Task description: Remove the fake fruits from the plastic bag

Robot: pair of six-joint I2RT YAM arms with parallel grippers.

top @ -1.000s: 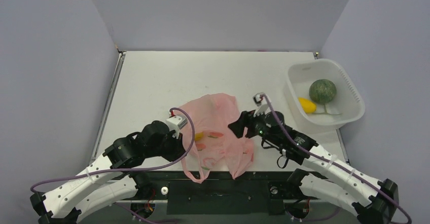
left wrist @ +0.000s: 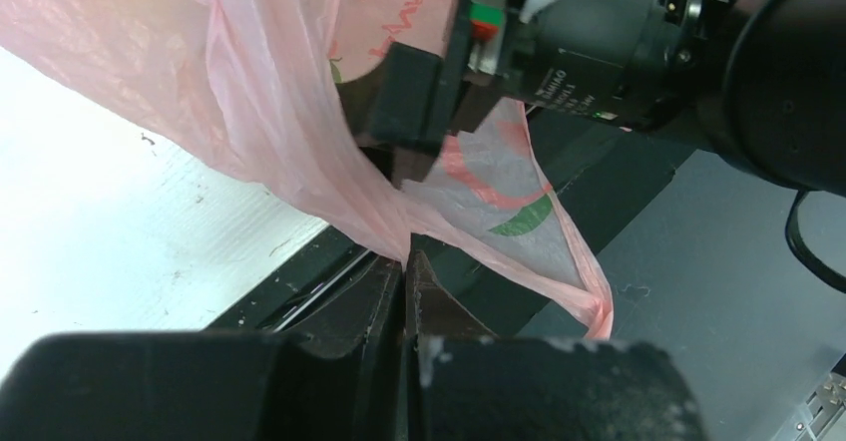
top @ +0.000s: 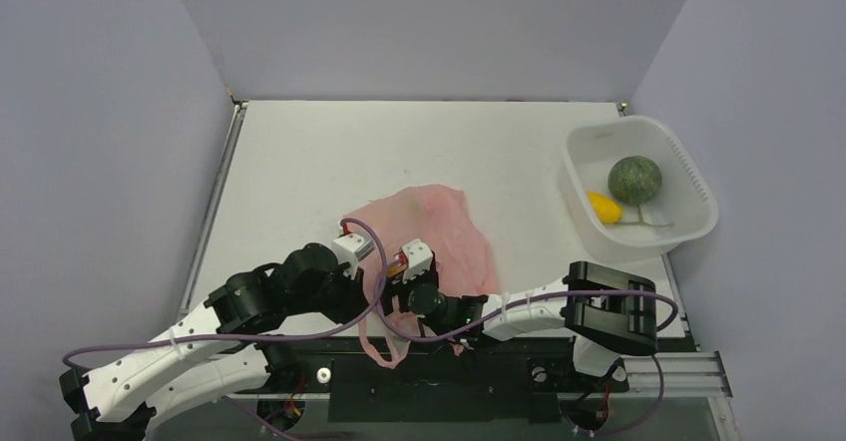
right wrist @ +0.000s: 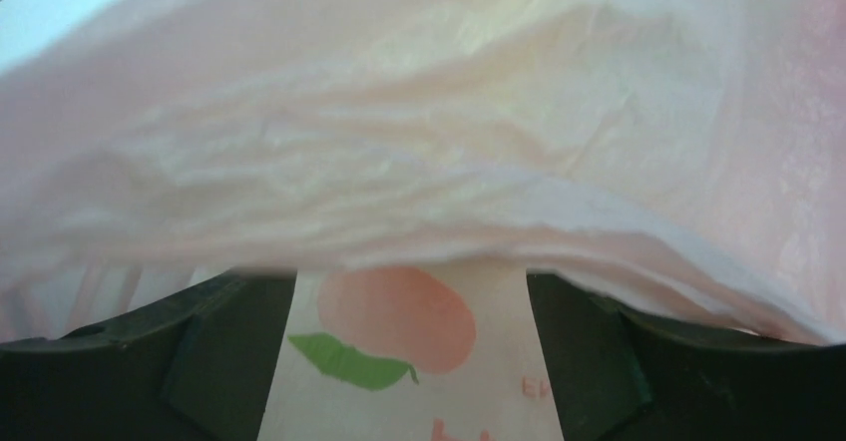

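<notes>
A pink plastic bag (top: 449,221) with printed fruit lies crumpled on the front of the white table. My left gripper is shut on the gathered edge of the bag (left wrist: 289,152), which it holds up. At the bag's mouth, my right gripper stands part open, its two dark fingers apart. Between them shows only the bag's printed peach (right wrist: 399,319); no fruit is gripped. The bag's upper layer (right wrist: 419,172) hangs over my right wrist view. No fruit inside the bag can be made out now.
At the right, a white bin (top: 577,187) holds a round green fruit (top: 634,180) and a yellow one (top: 605,208). The table's back and left (top: 399,142) are clear. The two grippers are close together at the bag.
My right gripper has swung left from beside the bag to its mouth, near the left gripper. It now covers the yellow patch seen inside the bag earlier. The left arm has hardly moved.
</notes>
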